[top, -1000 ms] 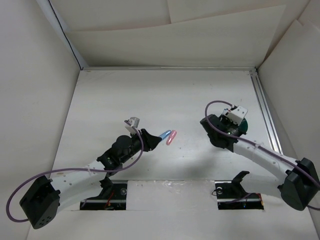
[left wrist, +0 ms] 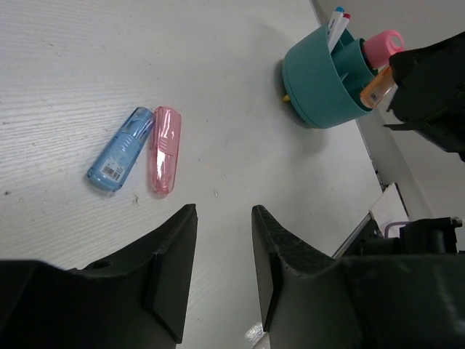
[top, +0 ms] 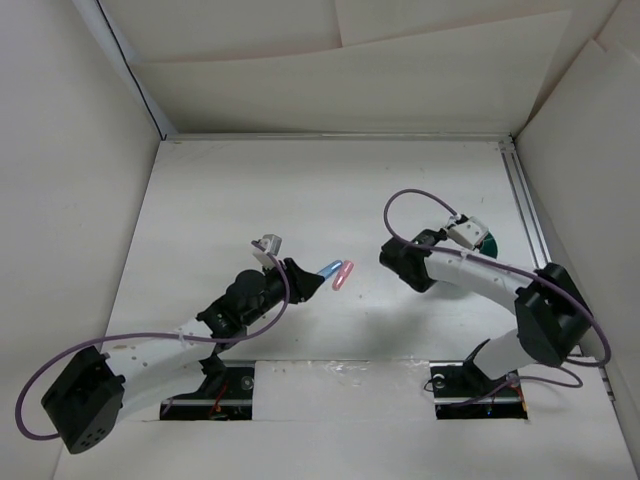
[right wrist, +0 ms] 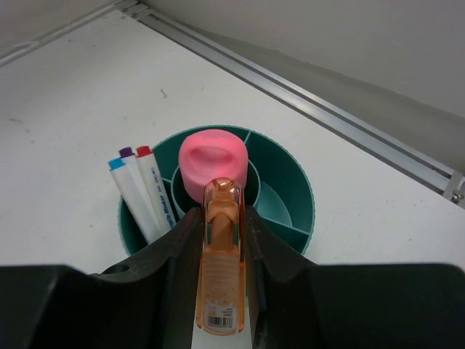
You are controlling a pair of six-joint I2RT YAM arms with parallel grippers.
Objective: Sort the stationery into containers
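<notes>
A blue stationery item point(left wrist: 120, 149) and a pink one point(left wrist: 166, 151) lie on the table just beyond my left gripper, which is partly open and holds nothing. My right gripper is shut on an orange item point(right wrist: 221, 283), held over a teal divided container point(right wrist: 288, 193). That container holds several markers point(right wrist: 156, 193) in one compartment and a pink object point(right wrist: 213, 163) in the centre. From the top, the right arm hides most of the container.
The table point(top: 230, 190) is clear at the back and left. A metal rail point(right wrist: 349, 131) and white wall run close beside the container on the right.
My right arm has shifted left and slightly toward the back around the container. The left arm and the two items on the table are practically unchanged.
</notes>
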